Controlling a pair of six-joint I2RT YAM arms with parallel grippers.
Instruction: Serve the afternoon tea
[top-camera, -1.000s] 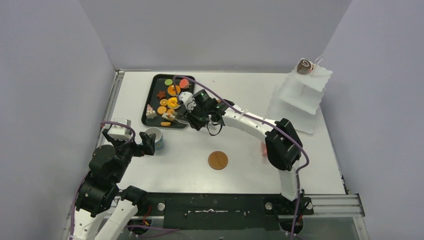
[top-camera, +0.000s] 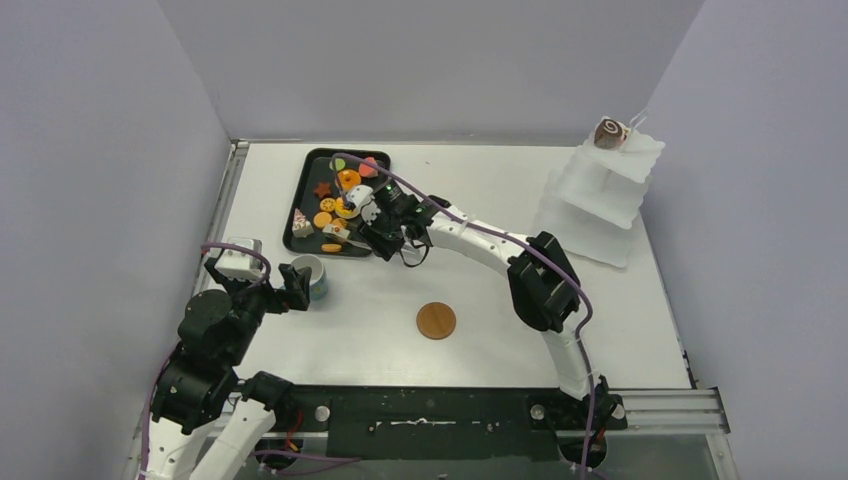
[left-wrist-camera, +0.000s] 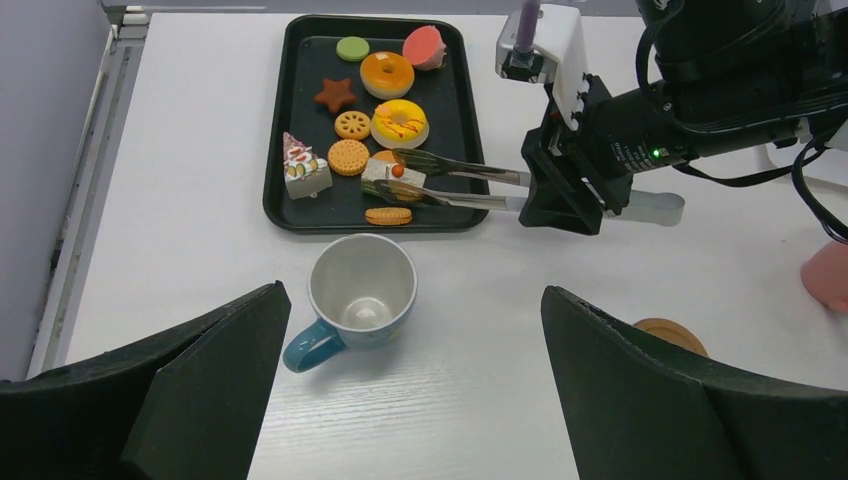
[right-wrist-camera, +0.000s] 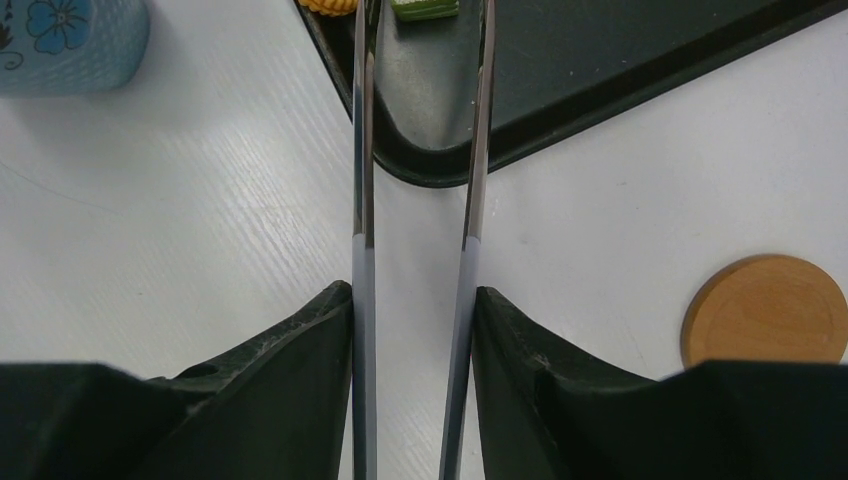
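Metal tongs (left-wrist-camera: 450, 165) sit between the fingers of my right gripper, which presses against both tong arms while these stand apart. Their tips reach over the black tray (left-wrist-camera: 276, 150), on either side of a pale, green-sided cake piece (left-wrist-camera: 407, 174) with a red berry; whether they touch it cannot be told. Around it in the tray lie a triangular cake slice (left-wrist-camera: 306, 168), a yellow donut (left-wrist-camera: 399, 122), an orange donut (left-wrist-camera: 386, 75) and several cookies. My left gripper (top-camera: 300, 285) is open and empty, near the white-and-blue mug (left-wrist-camera: 362, 270).
A white tiered stand (top-camera: 598, 190) is at the back right, with a chocolate roll (top-camera: 608, 132) on top. A round wooden coaster (top-camera: 436, 320) lies mid-table. A pink object (left-wrist-camera: 828, 275) shows at the right edge of the left wrist view. The front table area is mostly clear.
My right arm has shifted left, carrying the tongs further over the tray. The left arm and the mug have stayed put.
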